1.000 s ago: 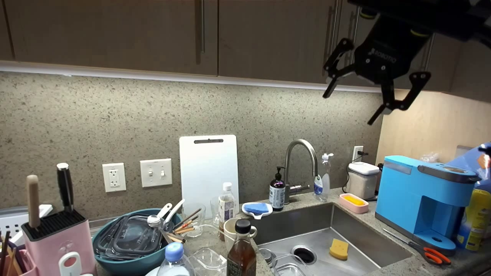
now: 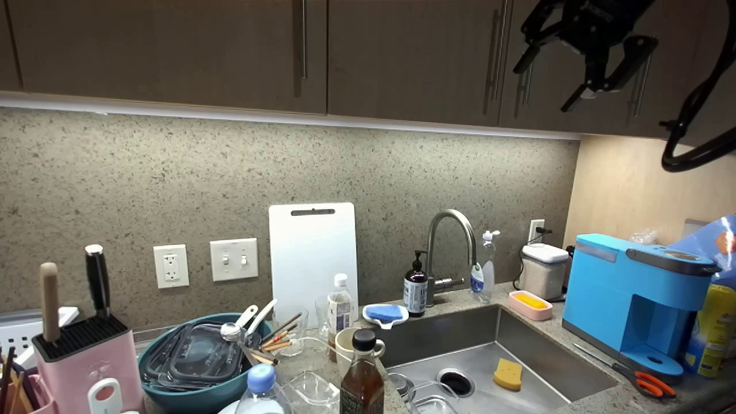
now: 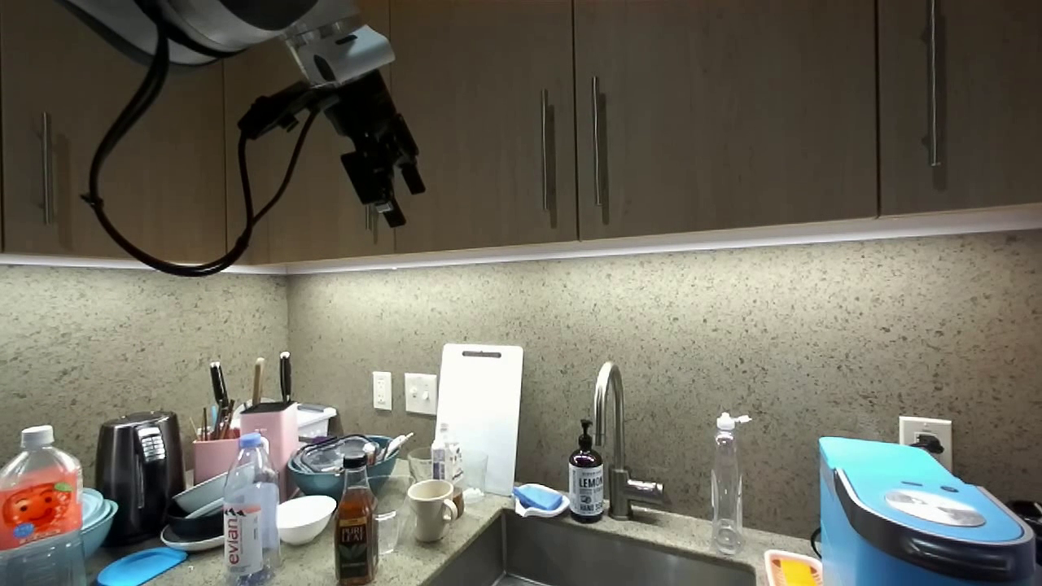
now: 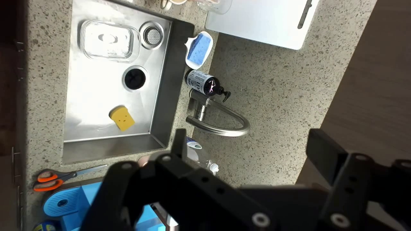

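Note:
My gripper (image 2: 545, 86) hangs high in front of the upper cabinets, well above the counter, its two fingers spread wide with nothing between them. In the wrist view the dark fingers (image 4: 325, 156) stand far apart, over the faucet and the wall. Down in the steel sink (image 4: 104, 88) lies a yellow sponge (image 4: 122, 118), beside the drain. A clear glass container (image 4: 108, 40) rests in the sink too. On the rim behind are a blue sponge (image 4: 199, 48) in a white dish and a dark soap bottle (image 4: 202, 82) next to the faucet (image 4: 227, 132).
A blue coffee machine (image 2: 621, 303) and orange-handled scissors (image 2: 645, 379) stand right of the sink. Bottles, a mug (image 3: 432, 509), a knife block (image 2: 89, 365) and a bowl (image 2: 193, 400) crowd the left counter. Cabinet handles (image 3: 597, 142) project near my gripper's height.
The arm has risen and drawn back from its lower place before the backsplash, so the gripper now shows higher and against the cabinets. Its fingers stay spread. The counter items have not moved.

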